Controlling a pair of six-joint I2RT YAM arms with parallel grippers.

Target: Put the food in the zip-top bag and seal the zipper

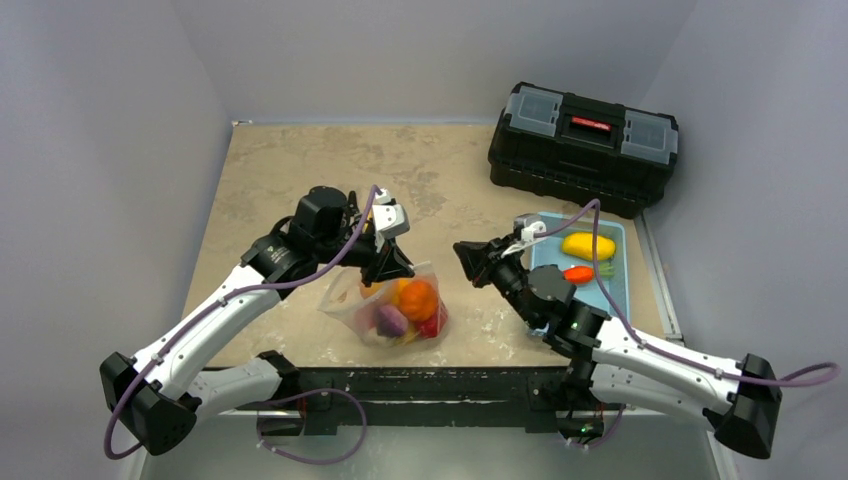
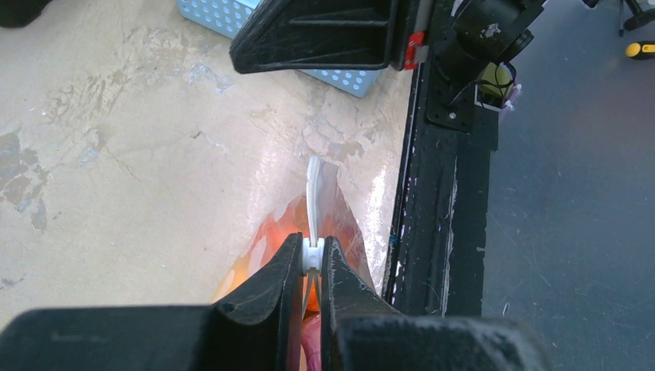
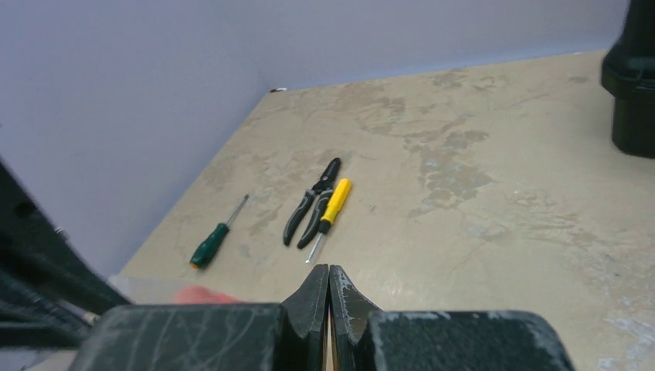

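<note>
The clear zip top bag [image 1: 366, 318] lies near the table's front edge, with an orange food item [image 1: 418, 299], a purple one [image 1: 391, 321] and a red one [image 1: 433, 325] inside. My left gripper is shut on the white zipper slider [image 2: 312, 253] at the bag's mouth. Beyond it, the white zipper strip [image 2: 313, 197] sticks out from between the fingers. To the right of the bag and apart from it, my right gripper is shut, its tips meeting with nothing between them. How well the strip is pressed together cannot be made out.
At the right a blue basket [image 1: 622, 275] holds a yellow and an orange food item. A black toolbox [image 1: 578, 165] stands at the back right. Pliers [image 3: 309, 205] and two screwdrivers, one yellow [image 3: 337, 201], one green [image 3: 211, 243], lie on the table.
</note>
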